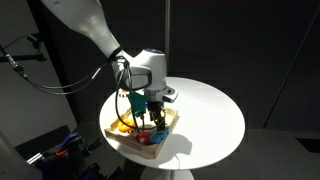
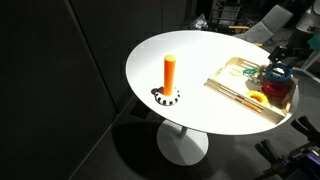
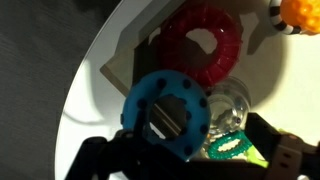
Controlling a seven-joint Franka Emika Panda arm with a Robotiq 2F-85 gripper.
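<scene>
My open gripper is over a blue ring with dark dots, one finger to either side in the wrist view. From this angle I cannot tell whether the fingers touch it. A red ring lies beside the blue one, with a clear rounded piece and a green ring near it. In exterior view 2 the blue ring appears at the right end of a shallow wooden tray, which also holds a yellow ring.
An orange post stands on a black-and-white base, away from the tray on the round white table. Much of the tabletop to the right of the arm is bare in exterior view 1.
</scene>
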